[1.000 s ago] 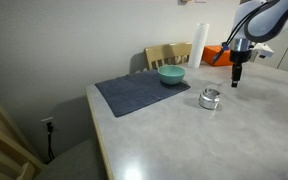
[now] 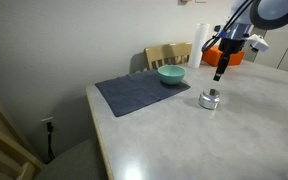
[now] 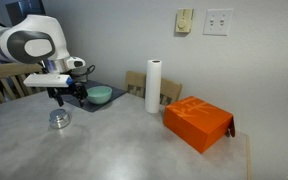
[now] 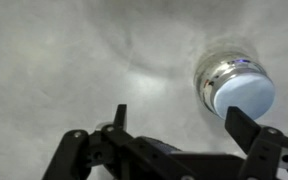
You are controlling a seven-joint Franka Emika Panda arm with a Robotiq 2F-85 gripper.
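Observation:
A short silver cylinder (image 2: 209, 99) with a pale top stands on the grey table; the wrist view shows its light blue lid (image 4: 245, 96) and shiny metal side. My gripper (image 2: 220, 75) hangs above the table, close to the cylinder and a little higher. In the wrist view the gripper has its two black fingertips wide apart, with bare table between them. The cylinder lies just ahead of the right-hand finger, outside the gap. From the second exterior view, the gripper (image 3: 68, 98) is above and slightly to the right of the silver cylinder (image 3: 59, 119).
A green bowl (image 2: 171, 74) stands on a dark cloth (image 2: 134, 92) on the table. A paper towel roll (image 3: 153, 86) and an orange box (image 3: 198, 124) are at the back. Much of the table's front is bare.
In exterior view 1 my gripper has moved left toward the silver cylinder. The cylinder, bowl and cloth have stayed in place.

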